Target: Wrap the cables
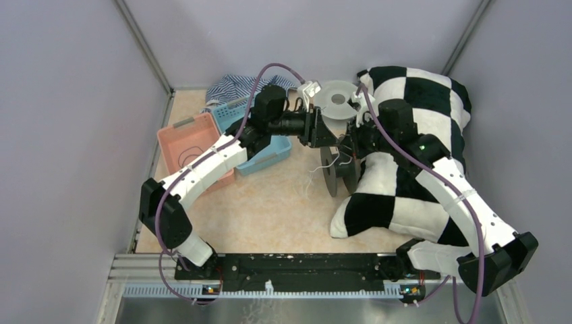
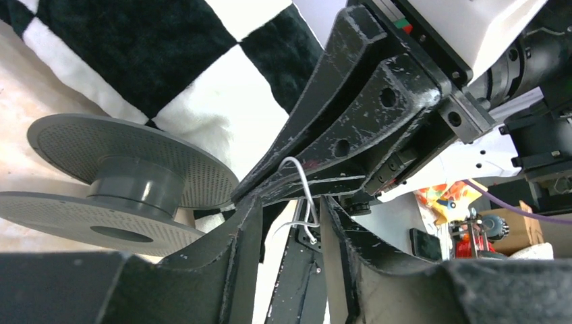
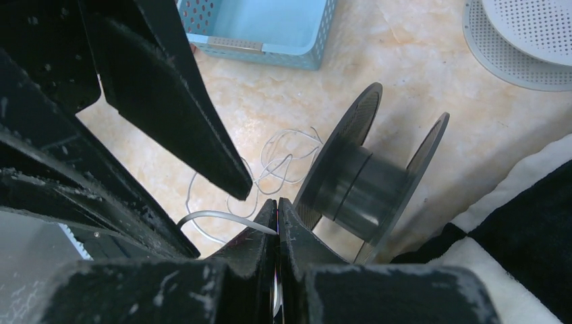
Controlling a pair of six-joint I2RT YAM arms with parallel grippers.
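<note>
My right gripper is shut on a thin white cable [image 3: 219, 214], which bends out from its fingertips. In the left wrist view, the same cable [image 2: 308, 196] passes down into the gap of my left gripper, whose fingers stand partly open around it, nearer the right finger. The grey spool [image 3: 357, 179] rests on its flange rims on the table, below and beside the grippers; its core looks mostly bare. Loose loops of cable lie left of it. From the top view, both grippers meet above the spool [image 1: 330, 179], hiding its upper part.
A light grey flat reel [image 1: 337, 91] lies behind the grippers. The blue basket [image 1: 270, 158] and pink basket [image 1: 172, 145] stand left, a striped cloth [image 1: 233, 88] behind them. A checkered cushion [image 1: 405, 209] fills the right side. The front-middle table is clear.
</note>
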